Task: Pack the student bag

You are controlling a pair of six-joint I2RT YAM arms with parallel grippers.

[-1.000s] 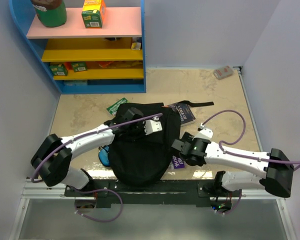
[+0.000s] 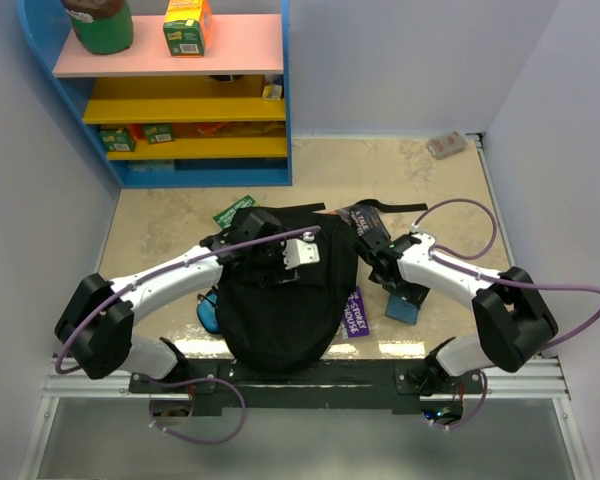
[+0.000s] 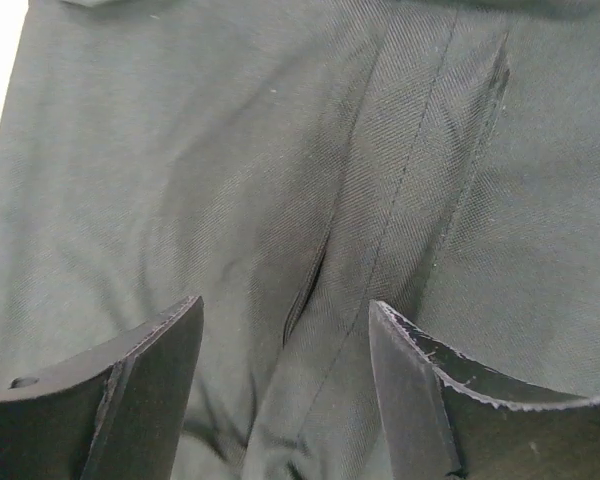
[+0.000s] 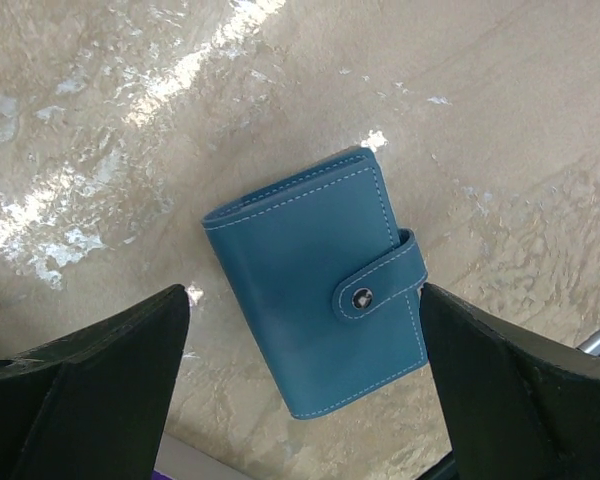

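Note:
A black bag (image 2: 285, 330) lies spread in the centre of the table. My left gripper hangs over it, open, only cloth below its fingers in the left wrist view. My right gripper is open above a blue leather notebook (image 4: 305, 270) with a snap strap, lying on the table right of the bag. A purple book (image 2: 355, 315) lies between bag and notebook, a dark book (image 2: 365, 217) behind, and a green book (image 2: 232, 210) at the back left, partly under the bag.
A blue pouch (image 2: 207, 315) sits left of the bag. A shelf unit (image 2: 180, 110) with boxes stands at the back left. A small grey item (image 2: 446, 145) lies at the back right, with clear table around it.
My right arm has moved back and rightward from near the purple book to over the blue notebook. My left arm has shifted slightly and remains over the bag.

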